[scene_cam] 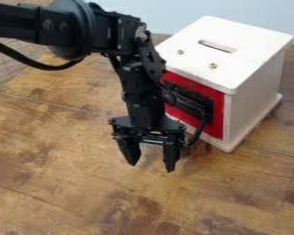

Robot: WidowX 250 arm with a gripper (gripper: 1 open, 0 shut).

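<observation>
My black gripper (151, 157) points down over the bare wooden table in front of the box, its two fingers apart with nothing between them. The arm comes in from the upper left, with a cable hanging beside it. Behind it, to the right, stands a pale wooden box (250, 101) with a slot and two small screws on its top and a red panel (211, 130) on the front, which the arm and cable partly hide.
The wooden table (76, 193) is clear in the foreground and to the left. A white surface shows behind the box at the back.
</observation>
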